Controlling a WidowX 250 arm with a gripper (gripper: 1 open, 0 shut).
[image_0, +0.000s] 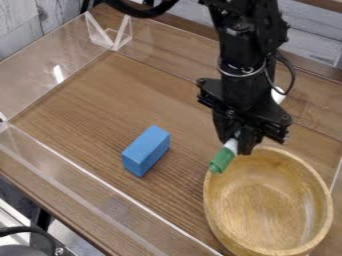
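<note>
My black gripper (235, 138) is shut on a green object (222, 159), which hangs tilted over the left rim of a cream oval bowl (267, 220) at the lower right. A blue block (144, 150) lies on the wooden surface to the left.
A white object (278, 94) is partly hidden behind the gripper on the right. The wooden tray (94, 120) has clear side walls and has a clear, white-edged object at the upper left.
</note>
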